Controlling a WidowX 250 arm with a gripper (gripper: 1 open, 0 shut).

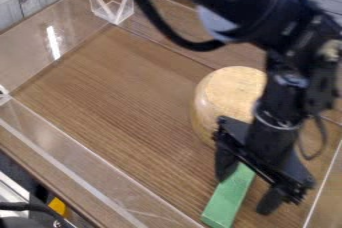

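Note:
My black gripper (257,176) is low at the lower right, open, its fingers over and around the upper part of a green block (222,208) lying on the wooden tray floor. Whether the fingers touch the block is unclear. Behind the gripper sits a round tan object (225,94), partly hidden by the arm.
The wooden floor (114,92) is clear on the left and middle. Clear walls (94,194) run along the tray's front-left and left edges, with a white bracket (112,5) at the back left corner.

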